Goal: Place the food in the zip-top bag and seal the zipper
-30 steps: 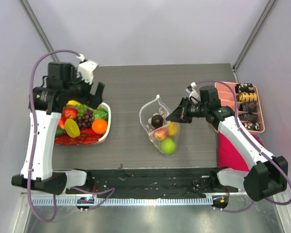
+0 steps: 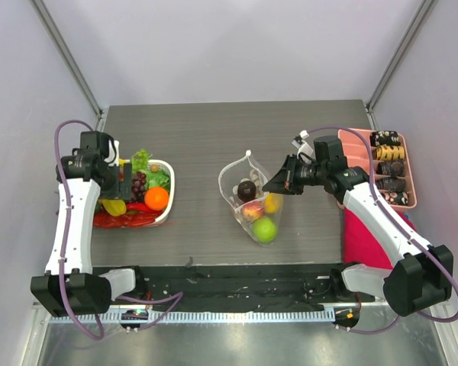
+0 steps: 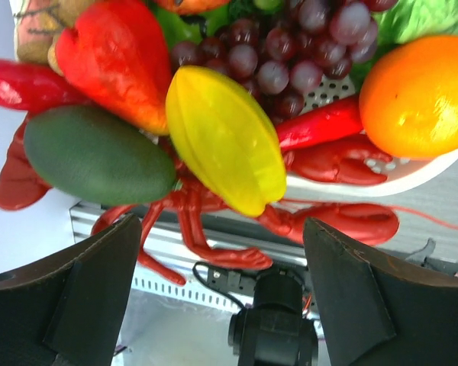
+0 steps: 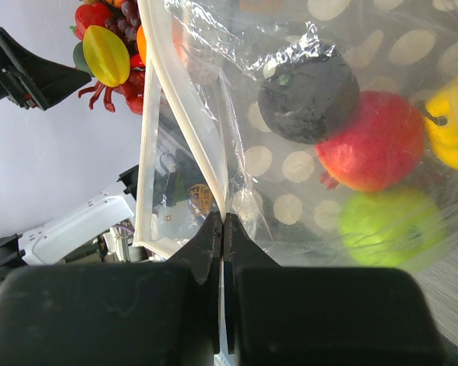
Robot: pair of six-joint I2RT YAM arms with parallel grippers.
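The clear zip bag stands mid-table holding a dark round fruit, a red fruit, a green apple and a yellow pepper. My right gripper is shut on the bag's rim. My left gripper hangs open over the food bin, its fingers apart above a yellow starfruit, a green oval fruit, a red pepper, grapes, an orange and red crab-like food.
A pink crate with rolled items and a red cloth are at the right. The table between bin and bag is clear.
My left arm has swung left and toward the front, over the bin's left part. My right arm and the bag look unchanged.
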